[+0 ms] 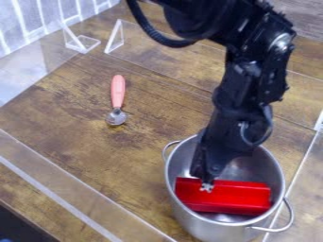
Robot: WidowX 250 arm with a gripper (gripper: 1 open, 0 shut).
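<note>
A steel pot [212,223] with two handles stands at the lower right of the table. Inside it lies a red box-like object [225,197] across the pot. The black arm reaches down into the pot from the top, its gripper [206,182] at the left part of the red object; whether the fingers are open or touch it is hard to tell.
A pink-handled scoop [117,95] lies on the wooden table [57,132] to the upper left, with clear wood around it. Clear panels border the table, with small clear brackets [78,43] at the back left and a white fabric behind.
</note>
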